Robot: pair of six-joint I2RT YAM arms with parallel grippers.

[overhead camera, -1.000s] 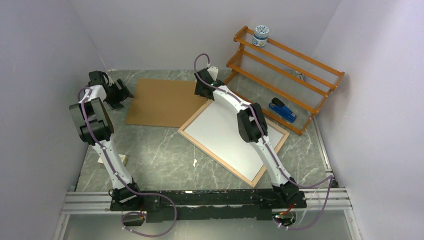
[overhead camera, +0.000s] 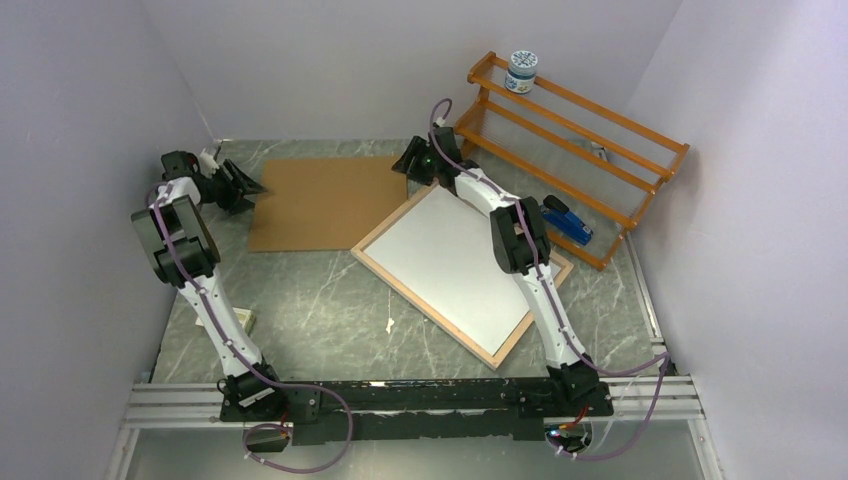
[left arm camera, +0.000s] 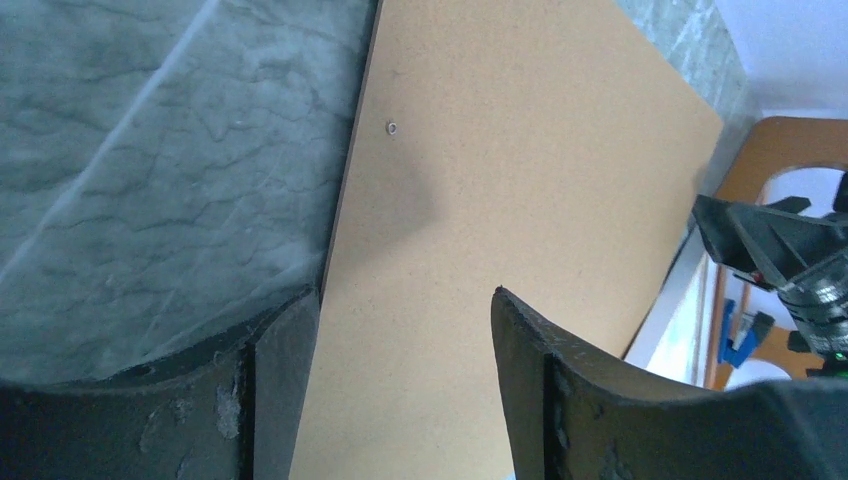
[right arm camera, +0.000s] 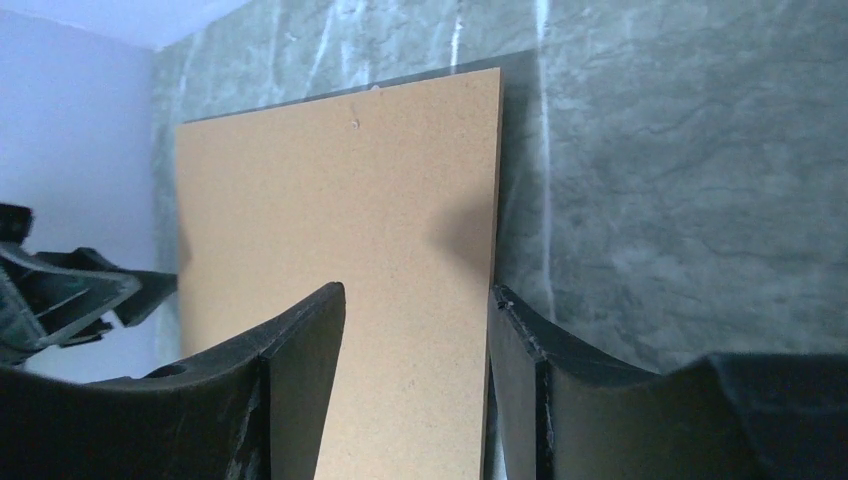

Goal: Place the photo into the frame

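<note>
A flat brown board [overhead camera: 320, 205] lies on the grey marbled table at the back left. At its left edge stands my left gripper [overhead camera: 256, 197], its fingers parted; in the left wrist view, one fingertip [left arm camera: 300, 315] is by the board's edge and the other is over its face. My right gripper [overhead camera: 405, 172] is at the opposite edge, also with parted fingers, one [right arm camera: 505, 310] along that edge and one over the board. Neither wrist view shows the board pinched. The light wooden frame [overhead camera: 430, 311], with a white panel [overhead camera: 450, 265] inside, lies askew to the right, its upper-left side by the board's lower-right corner.
A wooden rack [overhead camera: 640, 180] leans at the back right, with a jar [overhead camera: 521, 72] on top. A blue stapler [overhead camera: 567, 222] lies by the rack. A small pale block [overhead camera: 240, 320] is partly under the left arm. Free table lies in front of the board.
The board has turned slightly, its back edge now nearly level in the top view. My right gripper has moved a little right. The frame has shifted slightly left and away from the robot.
</note>
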